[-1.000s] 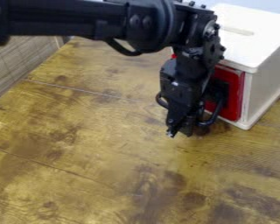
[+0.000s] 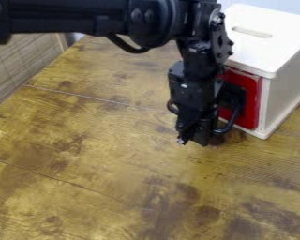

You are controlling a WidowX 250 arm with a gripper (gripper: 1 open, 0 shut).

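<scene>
My black gripper (image 2: 193, 131) points down at the wooden table, just in front of the red front panel (image 2: 247, 105) of a white box (image 2: 272, 52). The arm covers much of that panel, and whether the fingers are open or shut is unclear.
The wooden tabletop (image 2: 78, 169) is bare across the left and front. A tiled surface (image 2: 12, 66) lies beyond the table's left edge. The box fills the back right.
The arm has shifted very slightly at the top; the gripper stays in nearly the same place before the box.
</scene>
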